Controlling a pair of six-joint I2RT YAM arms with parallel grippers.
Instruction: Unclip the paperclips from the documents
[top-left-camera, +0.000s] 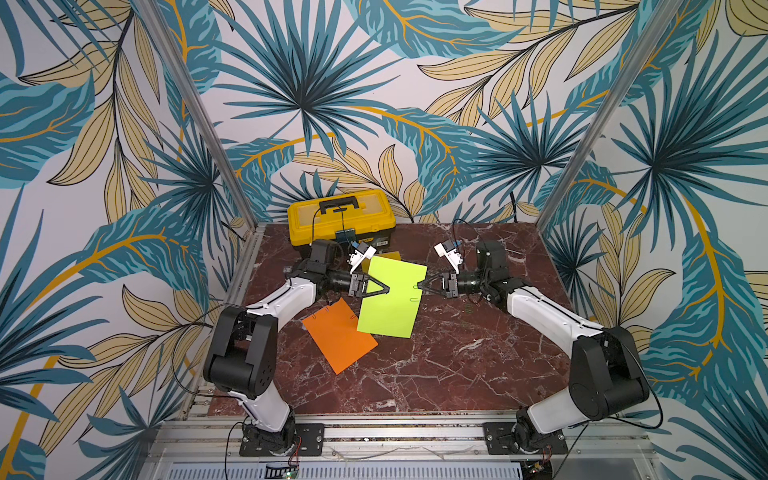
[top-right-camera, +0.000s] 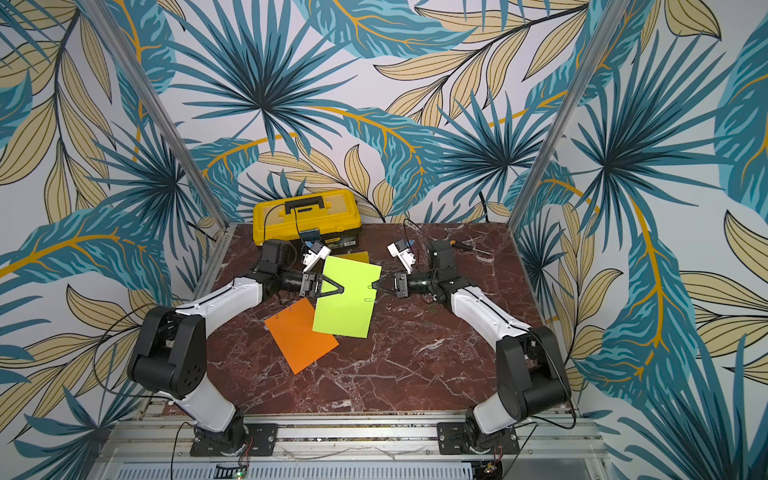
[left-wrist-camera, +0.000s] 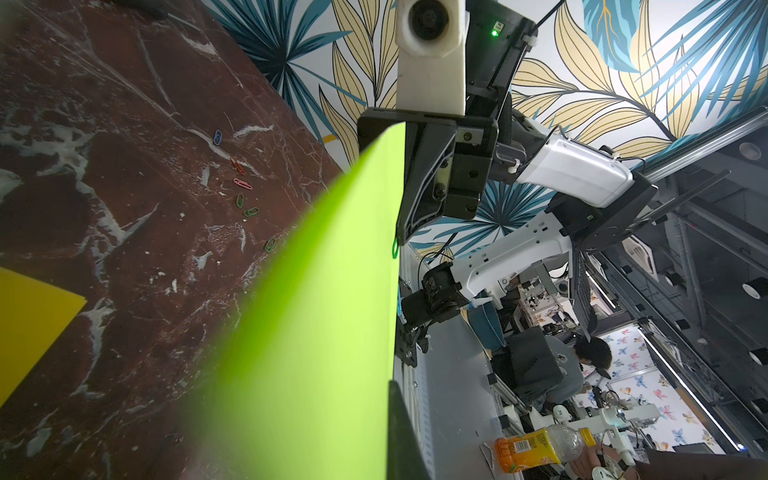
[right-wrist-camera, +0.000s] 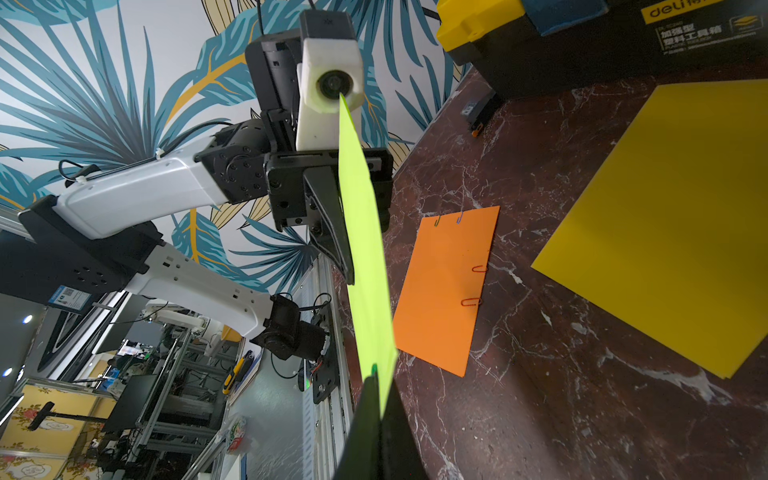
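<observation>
A lime-green document (top-left-camera: 392, 312) hangs above the table, with my left gripper (top-left-camera: 388, 290) shut on it. Along its right edge sit a paperclip (top-left-camera: 414, 299) and, higher up, a green paperclip (left-wrist-camera: 395, 247). My right gripper (top-left-camera: 420, 284) is shut at that edge, its tips touching or nearly touching the green clip; whether they pinch it is unclear. In the right wrist view its fingers (right-wrist-camera: 369, 428) meet just below the clip and the paper's edge. An orange document (right-wrist-camera: 444, 288) bearing several paperclips lies on the table. A yellow document (right-wrist-camera: 680, 216) shows no clips.
Several loose paperclips, among them a blue one (left-wrist-camera: 217, 137) and a pink one (left-wrist-camera: 242, 183), lie on the marble table (top-left-camera: 480, 376). A yellow toolbox (top-left-camera: 340, 216) stands at the back left. The front right of the table is clear.
</observation>
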